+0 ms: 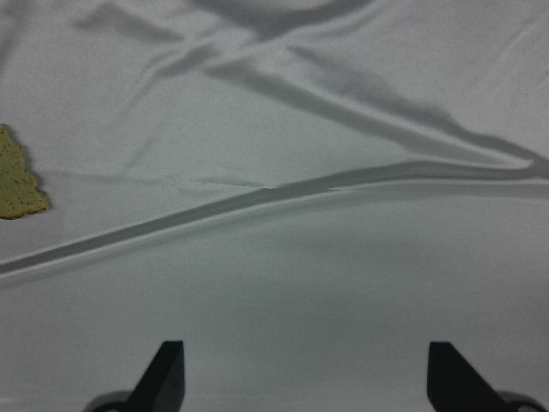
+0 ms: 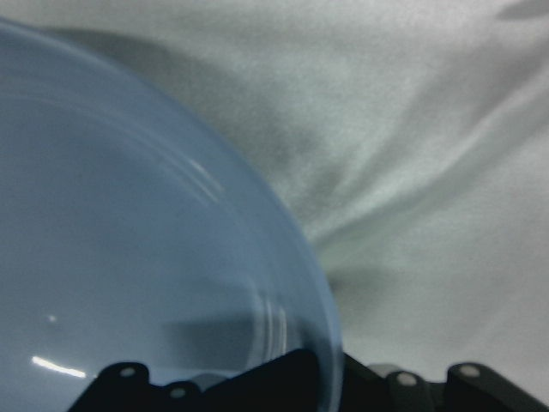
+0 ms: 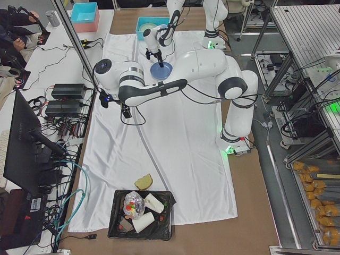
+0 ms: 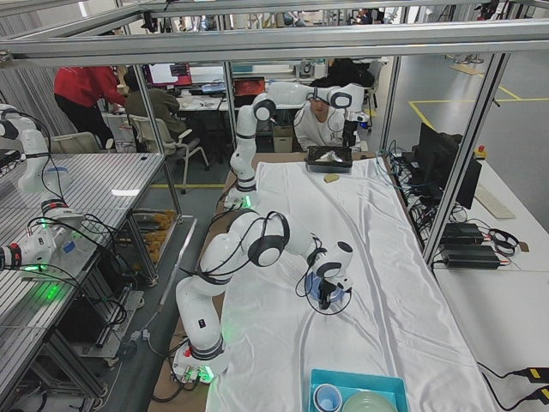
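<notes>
A blue plate (image 2: pixel 154 223) lies on the white cloth in the right wrist view, with my right gripper at its rim; the black fingers sit close together on either side of the rim, apparently gripping it. In the camera left view this is the far arm, over the plate (image 3: pixel 161 71). My left gripper stands open above bare cloth, nothing between its fingers. A yellow-brown sponge-like piece (image 1: pixel 17 180) shows at the left of that view, also seen near the black tray in the camera left view.
A black tray (image 3: pixel 114 226) holds several white items and a wrapped bundle. A turquoise bin (image 4: pixel 356 379) with dishes sits at the opposite end. The cloth's middle is mostly clear. Monitors, cables and metal frames line the sides.
</notes>
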